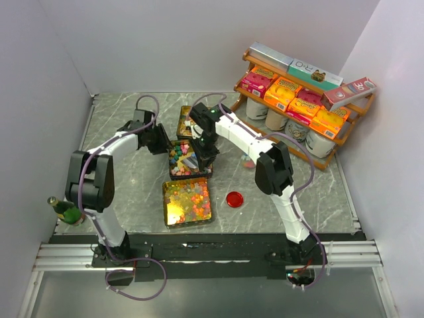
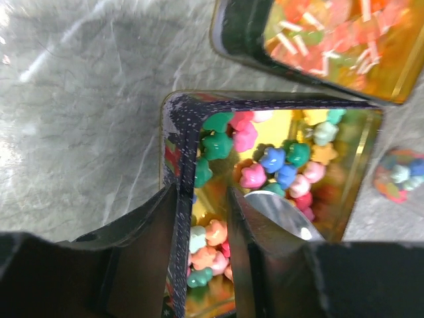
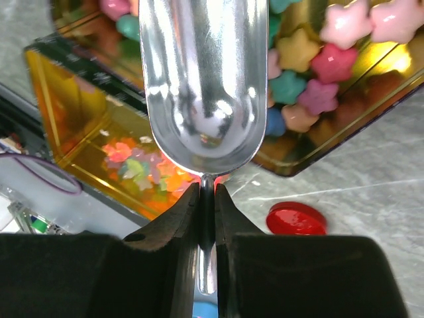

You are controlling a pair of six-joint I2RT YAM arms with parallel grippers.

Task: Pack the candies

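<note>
A metal scoop [image 3: 205, 86] has its handle between the fingers of my right gripper, which is shut on it. Its bowl lies over the middle tray [image 1: 192, 177], among star-shaped candies [image 2: 253, 175] of several colours. My left gripper is open at that tray's left wall [image 2: 182, 218], one finger on either side of the wall; contact cannot be told. A clear jar [image 2: 401, 175] with some candies inside stands to the right of the tray, partly hidden by my right arm in the top view.
Another candy tray [image 1: 192, 223] lies in front, and a third [image 1: 185, 112] behind. A red lid [image 1: 234, 199] rests right of the front tray. The shelf [image 1: 334, 139] with boxes fills the back right. A green bottle [image 1: 64, 210] is at the left edge.
</note>
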